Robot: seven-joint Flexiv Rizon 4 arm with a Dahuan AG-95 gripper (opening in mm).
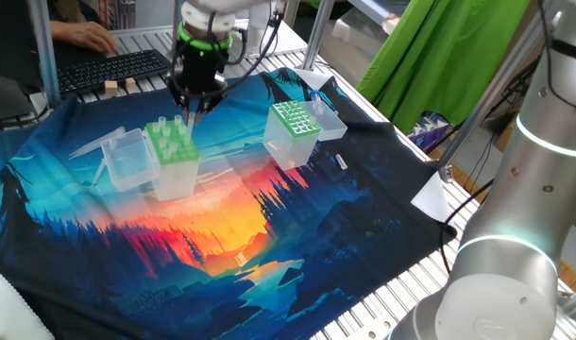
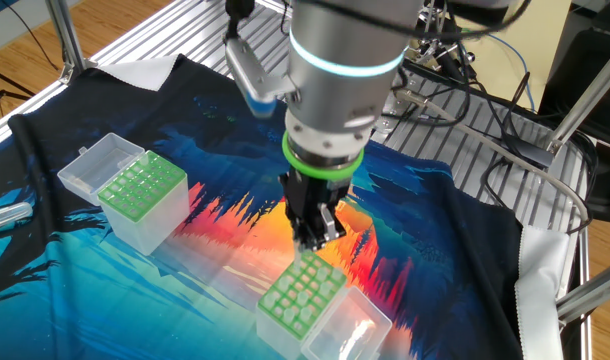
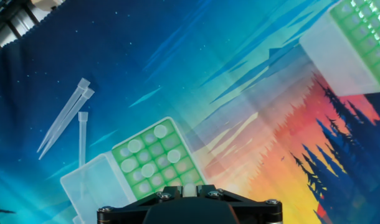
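Observation:
My gripper is shut on a pale pipette tip, whose top shows between the fingers in the wrist view. In exterior view 1 the tip hangs down beneath the black gripper, just above the near-left tip box. Several clear tips stand in that box's green rack; other holes look empty. A second tip box with a green grid stands apart, no tips seen standing up from it. Whether the held tip's lower end clears the rack is hard to tell.
An open clear lid adjoins the first box, with several loose tips on the cloth beside it. Another lid adjoins the second box. A small white piece lies nearby. The cloth's front is clear.

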